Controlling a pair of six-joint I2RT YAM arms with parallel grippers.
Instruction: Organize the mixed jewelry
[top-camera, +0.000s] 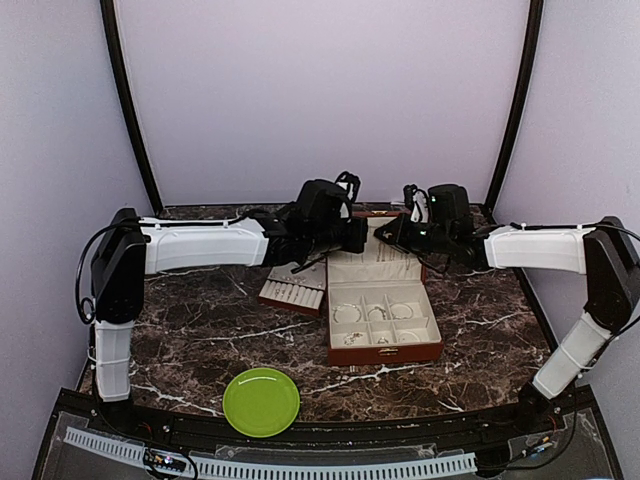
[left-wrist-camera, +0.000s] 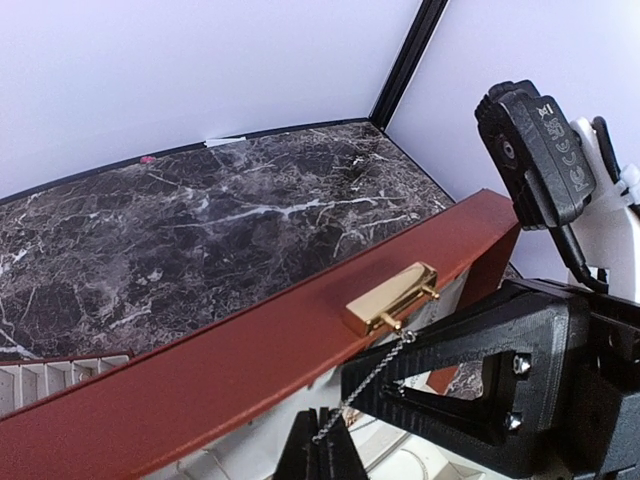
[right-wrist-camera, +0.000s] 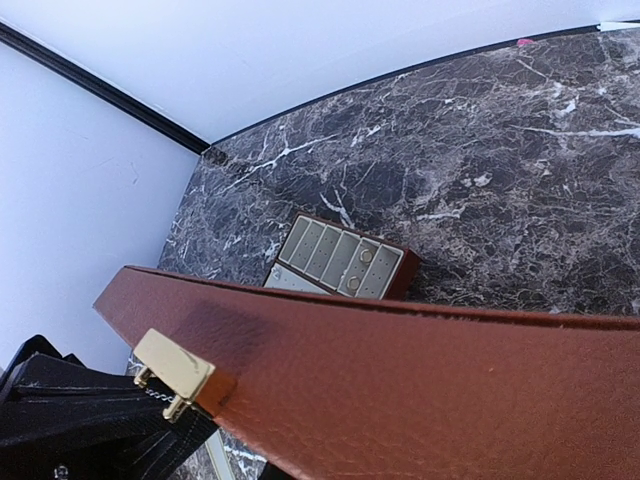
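Observation:
The brown jewelry box (top-camera: 386, 354) stands open, its lid upright at the back. A thin silver chain (left-wrist-camera: 372, 378) runs down from beside the gold latch (left-wrist-camera: 392, 298) on the lid's edge to the tips of my left gripper, which is shut on it. In the right wrist view a bit of chain also shows by the latch (right-wrist-camera: 176, 364). Close to the lid, my right gripper (top-camera: 381, 235) faces the left one. It is shut; its own fingertips barely show in its wrist view, and whether chain lies between them is hidden.
Bracelets and small pieces lie in the box's compartments; several necklaces hang inside the lid. Left of the box sits a tray (top-camera: 291, 293) with small pieces. A green plate (top-camera: 261, 402) lies at the front left, apparently empty. The marble table is clear at far left.

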